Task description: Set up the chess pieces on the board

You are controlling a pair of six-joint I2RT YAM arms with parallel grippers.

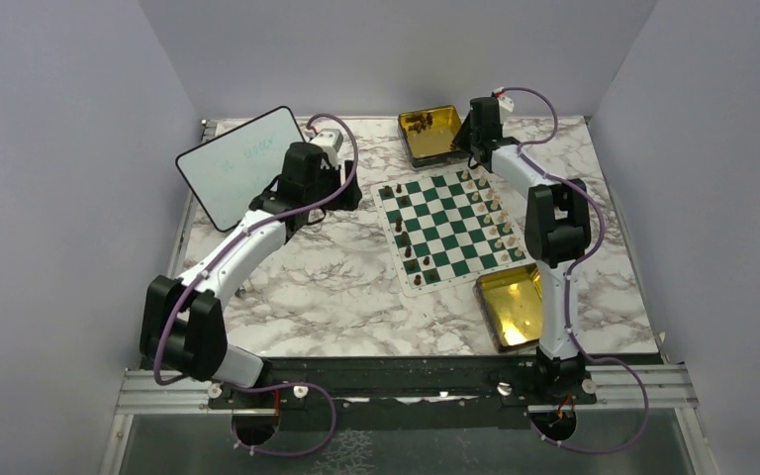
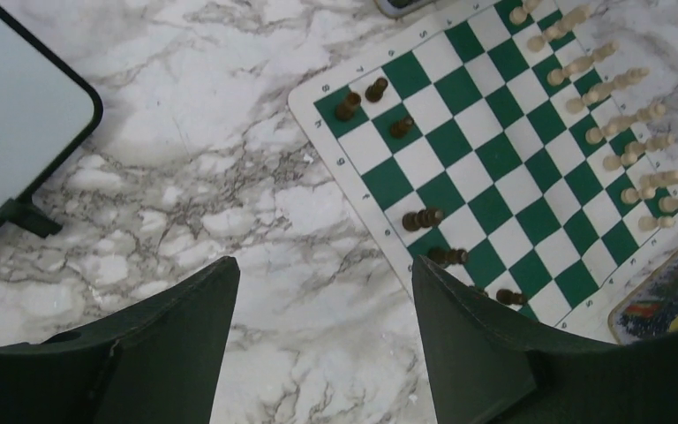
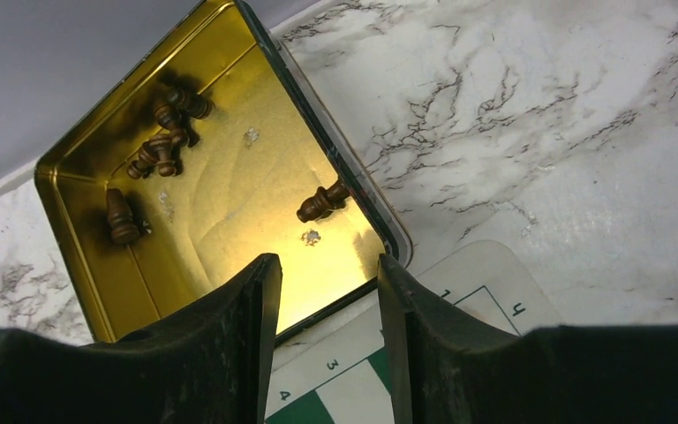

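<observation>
The chessboard point(image 1: 450, 233) carries light pieces along its right side and several dark pieces on its left, also seen in the left wrist view. More dark pieces lie on their sides in the gold tray point(image 3: 221, 203) at the back, one point(image 3: 318, 203) against its near right wall. My right gripper is open over that tray's front corner, nothing between its fingers. My left gripper is over the marble left of the board, fingers apart with nothing between them.
A whiteboard point(image 1: 242, 168) lies at the back left. A second gold tray point(image 1: 505, 307) sits in front of the board. The front left and middle marble is clear.
</observation>
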